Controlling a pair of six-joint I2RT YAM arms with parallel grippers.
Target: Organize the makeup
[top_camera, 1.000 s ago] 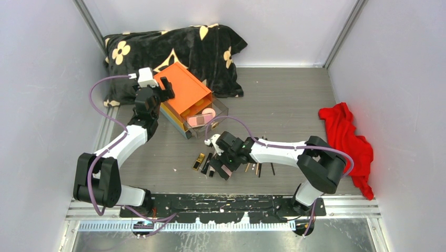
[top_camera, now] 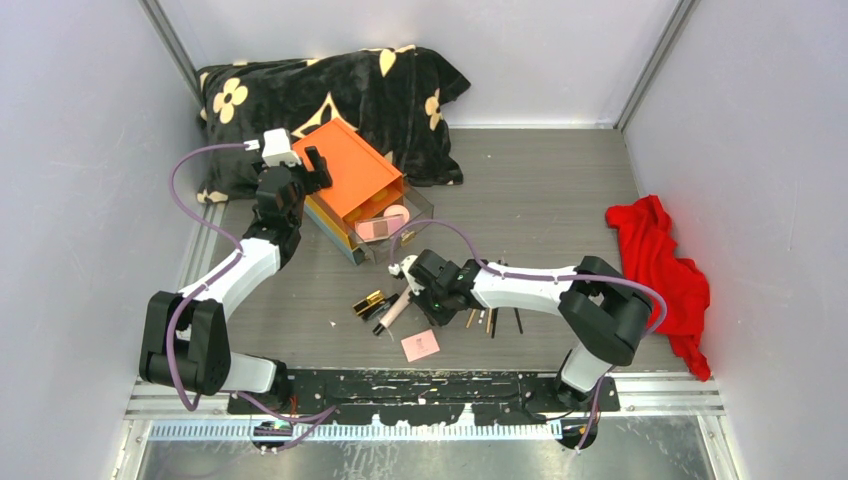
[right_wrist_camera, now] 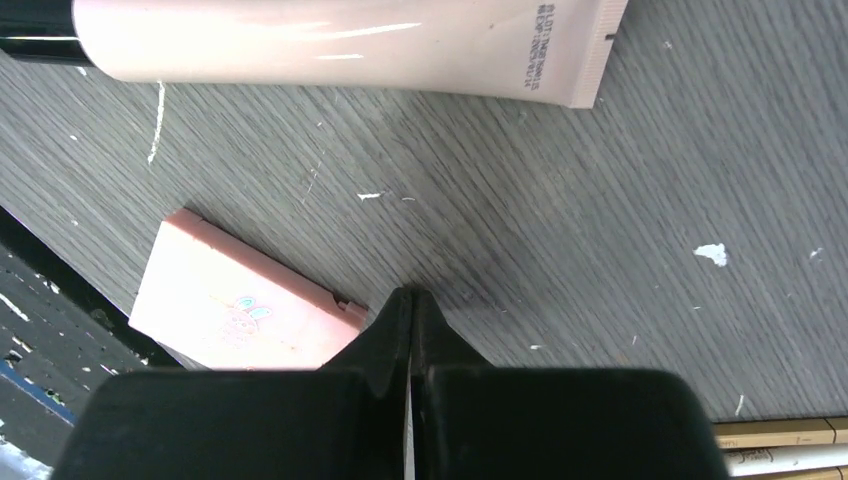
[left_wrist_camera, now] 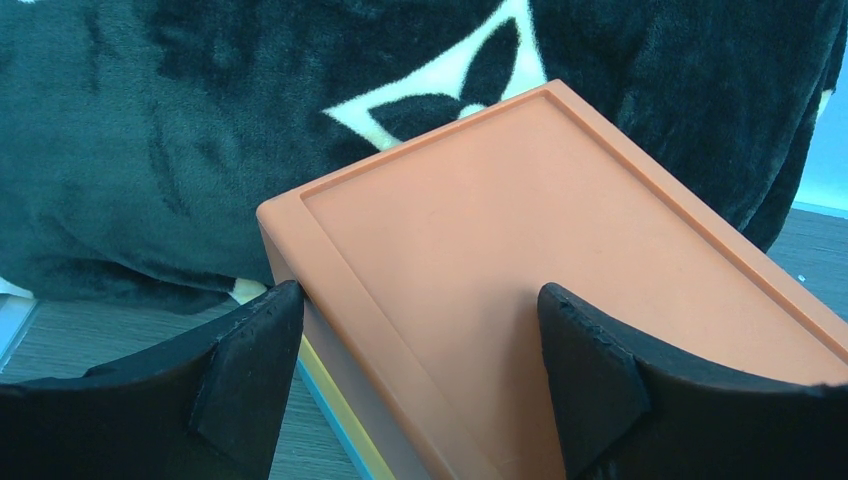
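Observation:
My right gripper is shut with nothing between its fingers, low over the table. The pink palette (right_wrist_camera: 240, 305) lies on the table outside the fingers, just to their left in the right wrist view. Beyond it lies a beige tube (right_wrist_camera: 330, 40) with a black cap. In the top view, a gold-and-black item (top_camera: 369, 304) and dark tubes lie left of the beige tube. My left gripper stands open over the orange lid of the makeup box (left_wrist_camera: 450, 250). The box's clear drawer (top_camera: 420, 208) is pulled out, holding a pink palette (top_camera: 379, 228) and a round item.
Several pencils (top_camera: 493, 318) lie right of the right gripper, partly under the arm. A dark patterned blanket (top_camera: 280, 95) bunches behind the box. Red cloth (top_camera: 655, 260) lies at the far right. The back right of the table is clear.
My right gripper went from open around the palette to shut. The palette slipped out and turned, now lying outside the fingers; the tubes and gold item shifted too. The left arm is still.

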